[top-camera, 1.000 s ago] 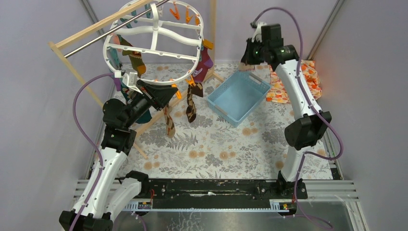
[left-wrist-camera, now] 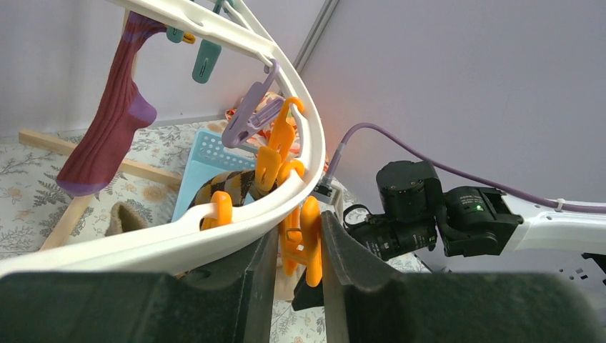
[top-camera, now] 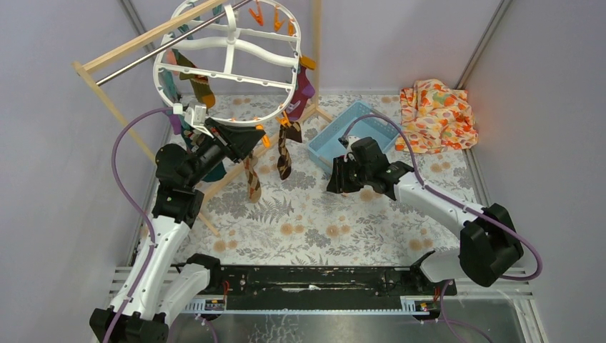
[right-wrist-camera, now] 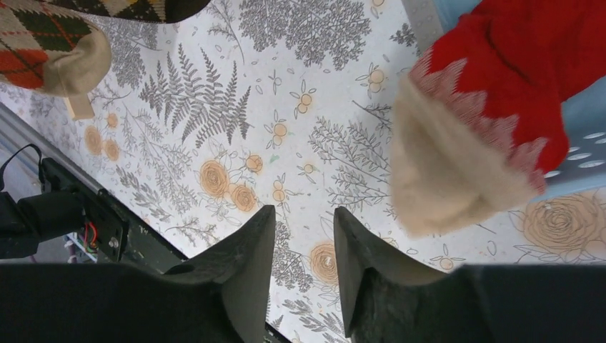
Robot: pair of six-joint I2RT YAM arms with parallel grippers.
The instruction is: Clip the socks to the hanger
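Observation:
The white round hanger (top-camera: 227, 76) carries socks and clips, including a maroon sock (left-wrist-camera: 107, 121) and patterned socks (top-camera: 284, 161). My left gripper (top-camera: 250, 139) is at the front rim, shut on an orange clip (left-wrist-camera: 311, 243). My right gripper (top-camera: 337, 179) is low over the front-left of the blue basket (top-camera: 382, 134), its fingers apart with floor showing between. A red sock with cream cuff (right-wrist-camera: 507, 93) hangs over the basket's front-left rim, beside that gripper, mostly hidden from above.
An orange floral cloth (top-camera: 436, 114) is heaped at the back right. The wooden stand (top-camera: 118, 51) holds the hanger. The patterned floor in front of the basket is clear.
My right gripper has come down and forward from behind the basket to its front-left, and the red sock now hangs over the basket's rim, partly outside. The left arm is still.

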